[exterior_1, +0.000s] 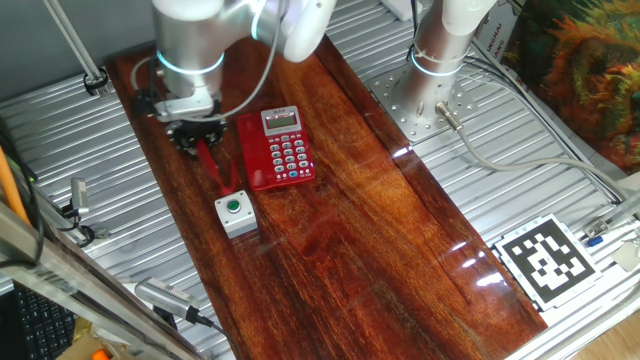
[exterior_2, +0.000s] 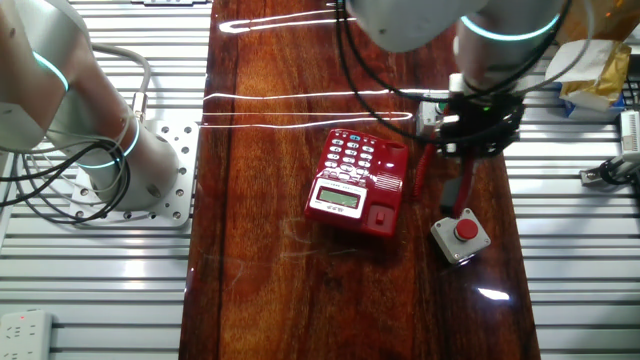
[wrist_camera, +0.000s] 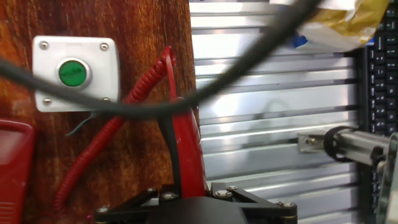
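A red desk telephone (exterior_1: 275, 150) with a grey keypad and small display lies on the brown wooden board; its handset cradle is the side nearer my gripper. My gripper (exterior_1: 197, 138) is shut on the red handset (wrist_camera: 189, 152), which hangs down from it beside the phone, above the board. In the wrist view the handset points away from the fingers, near the board's edge. A coiled red cord (wrist_camera: 93, 146) runs from the handset's far end back toward the phone. The handset's upper end is hidden by the gripper.
A grey box with a green button (exterior_1: 234, 206) stands close to the handset and cord. Another box, with a red button (exterior_2: 466, 230), sits near the phone's display end. A marker board (exterior_1: 547, 262) lies far right. Much of the board's near half is bare.
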